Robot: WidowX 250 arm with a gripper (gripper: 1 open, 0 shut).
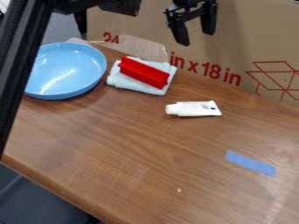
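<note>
My black gripper (pixel 191 23) hangs high at the top of the view, open, above and behind the table's items, in front of the cardboard backdrop. A red block (pixel 143 72) lies on a folded white cloth (pixel 155 87) at the back. A white tube (pixel 191 108) lies to the right of them. A blue bowl or plate (pixel 65 67) sits at the left, partly hidden by a dark arm part along the left edge.
A strip of blue tape (pixel 250 163) is on the wooden table (pixel 152 157) at the right. The front middle is clear. The cardboard wall (pixel 233 35) closes off the back.
</note>
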